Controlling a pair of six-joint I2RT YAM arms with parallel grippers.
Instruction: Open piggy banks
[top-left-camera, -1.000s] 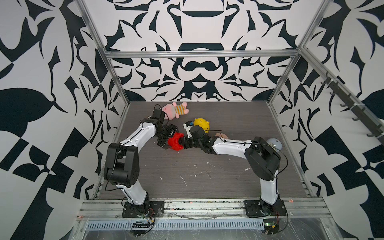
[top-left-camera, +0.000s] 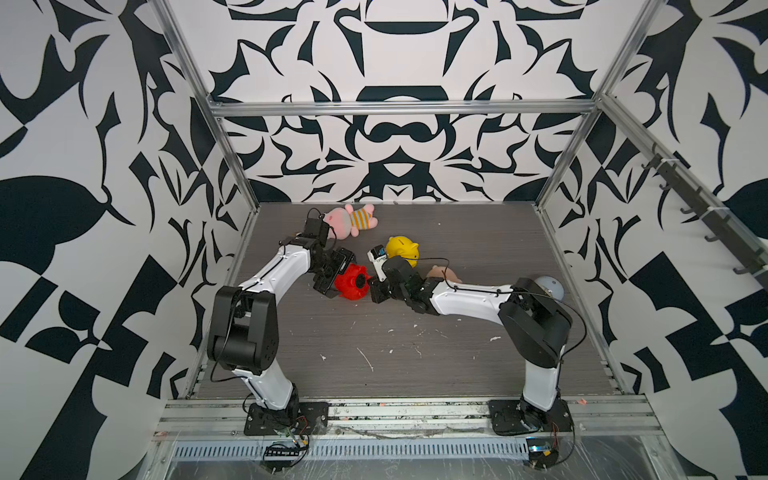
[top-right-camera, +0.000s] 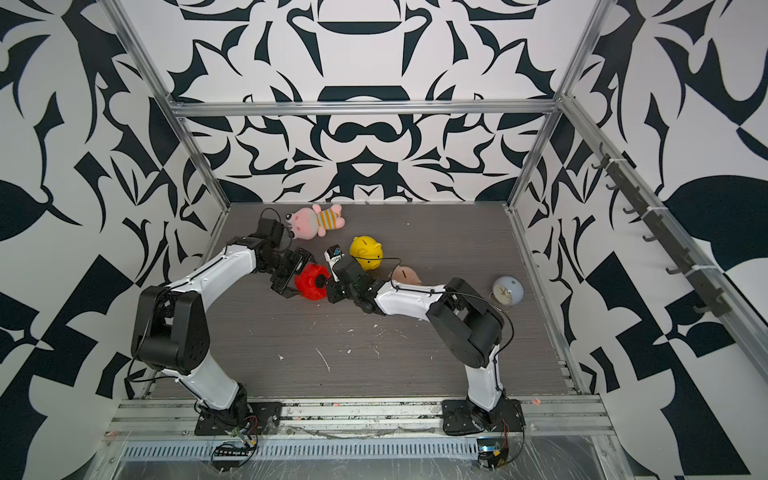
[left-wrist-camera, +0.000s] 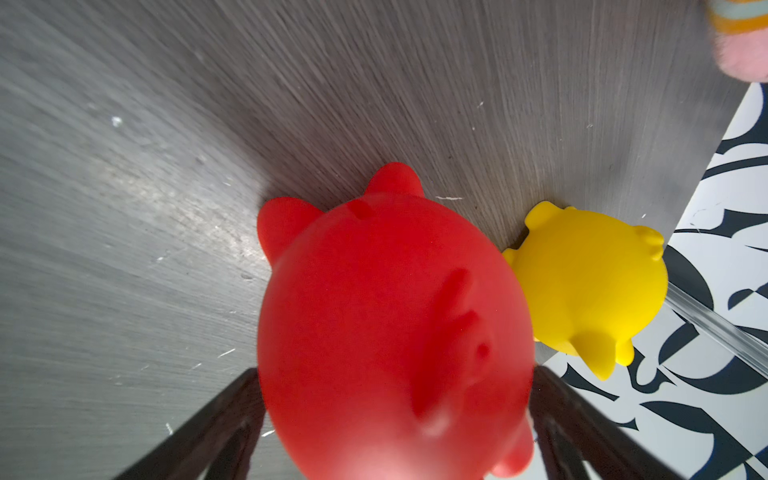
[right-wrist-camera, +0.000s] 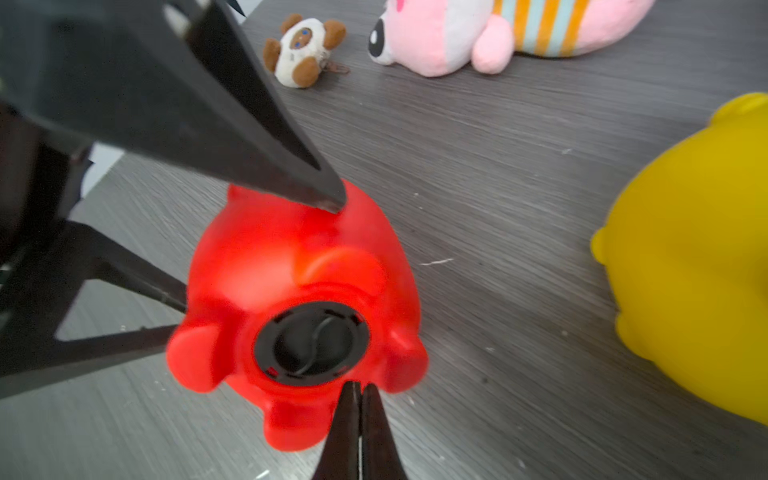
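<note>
A red piggy bank (top-left-camera: 349, 289) is held up off the table by my left gripper, its dark round plug (right-wrist-camera: 310, 344) facing the right gripper. My left gripper has its fingers spread either side of the red body. My right gripper is shut, nothing between its fingertips, just below and in front of the plug, apart from it as far as shows. A yellow piggy bank (top-right-camera: 367, 252) sits just behind, right of the red one.
A pink striped plush (top-left-camera: 340, 222) lies at the back left, a small brown-and-white toy (right-wrist-camera: 307, 52) near it. A peach bank (top-right-camera: 406, 275) is partly behind the right arm. A pale round object (top-right-camera: 507, 291) is at the right. The front table (top-left-camera: 400, 360) is clear.
My right gripper has drawn back slightly to the right from the red bank, showing more of its plug. The left arm has not visibly moved.
</note>
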